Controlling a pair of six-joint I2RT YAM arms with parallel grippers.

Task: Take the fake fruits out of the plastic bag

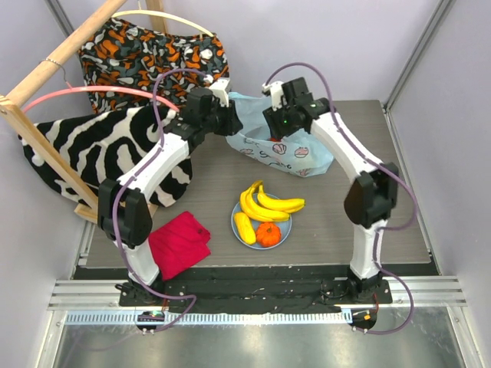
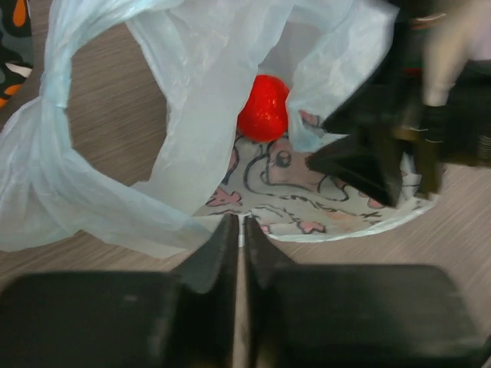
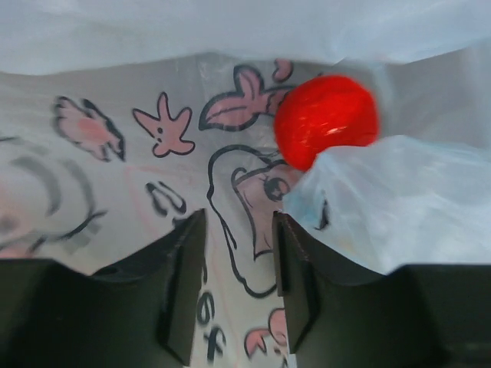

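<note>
The pale blue plastic bag (image 1: 276, 155), printed with pink figures, lies mouth-open at the back of the table. Inside it, a round red fruit rests on the printed lining; a fold of plastic partly covers this red fruit (image 3: 325, 121) in the right wrist view. At the bag's left edge, my left gripper has only a narrow gap between its fingertips, with the bag's rim showing there; whether it is gripped is unclear. My right gripper is part open within the bag's mouth, empty, the fruit beyond its fingers to the upper right.
In front, a blue bowl (image 1: 285, 232) holds bananas (image 1: 265, 207), a long yellow fruit (image 1: 245, 228) and an orange pumpkin (image 1: 268, 234). A red cloth (image 1: 179, 244) lies front left. A wooden rack (image 1: 52, 165) with patterned cloths stands left. The table's right side is clear.
</note>
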